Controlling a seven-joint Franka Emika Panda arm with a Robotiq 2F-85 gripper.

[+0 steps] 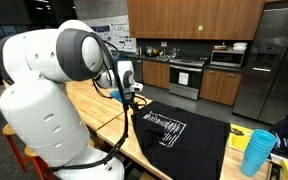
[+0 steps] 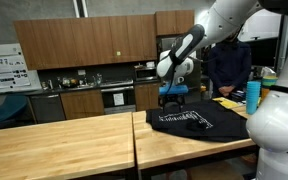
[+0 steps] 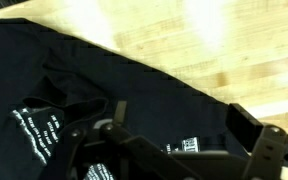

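Observation:
A black cloth with white lettering is spread over the wooden table. In the wrist view the cloth has one edge running across the bare wood, with a raised fold on the left. My gripper is open above the cloth, its two dark fingers wide apart with nothing between them. From exterior view 1 the gripper hangs near the cloth's left side; exterior view 2 shows the gripper over the cloth.
Blue cups stand at the table's right end, beside yellow items. Bare tabletop stretches away on the left in exterior view 2. A person stands behind the table.

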